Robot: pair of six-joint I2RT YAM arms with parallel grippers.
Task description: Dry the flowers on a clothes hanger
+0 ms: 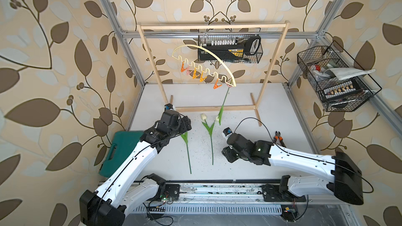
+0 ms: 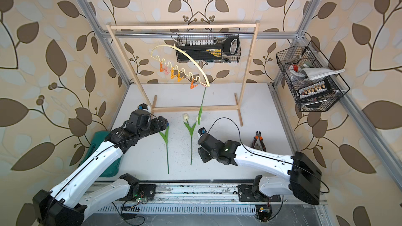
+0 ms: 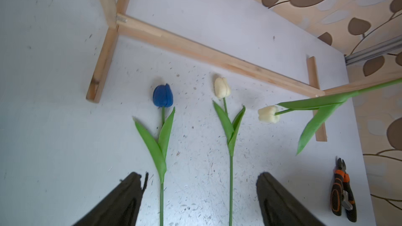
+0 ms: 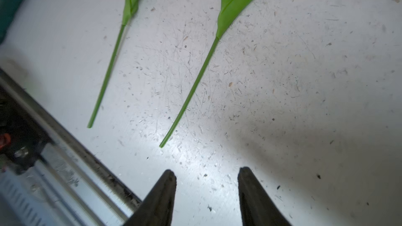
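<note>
From the wooden rack hangs a pale clothes hanger (image 1: 205,49) with orange, yellow and pink clips (image 1: 194,74); a white tulip hangs head down by its stem (image 1: 226,97) from the hanger's right end. On the table lie a blue tulip (image 3: 162,96) and another white tulip (image 3: 222,87), stems toward the front edge. My left gripper is open above the table, its fingers empty. My right gripper stands partly open near the white tulip's stem end (image 4: 184,104), nothing between its fingers; in the top left view its fingers point leftward.
The wooden rack (image 1: 213,109) spans the back of the table. Pliers (image 3: 343,190) lie at the right, a green case (image 1: 121,152) at the left. Wire baskets (image 1: 335,79) hang on the wall. The table between the flowers and pliers is mostly bare.
</note>
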